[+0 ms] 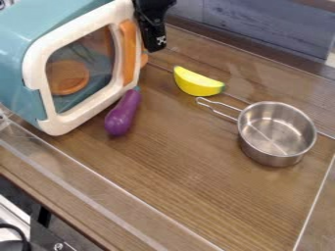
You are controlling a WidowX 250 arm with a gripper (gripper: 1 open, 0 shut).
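Note:
My black gripper (pixel 151 31) is at the top of the camera view, beside the orange edge of the toy microwave (pixel 72 69), whose white-framed door shows an orange disc inside. Whether the fingers are apart or closed is hard to make out. A yellow banana (pixel 198 83) lies to the right, below the gripper. A purple eggplant (pixel 121 115) lies beside the microwave's lower right side.
A steel pot (pixel 275 134) with a wire handle sits at the right. The wooden counter (pixel 183 186) is clear at the front centre. A wall stands at the back, and dark cables show at the lower left.

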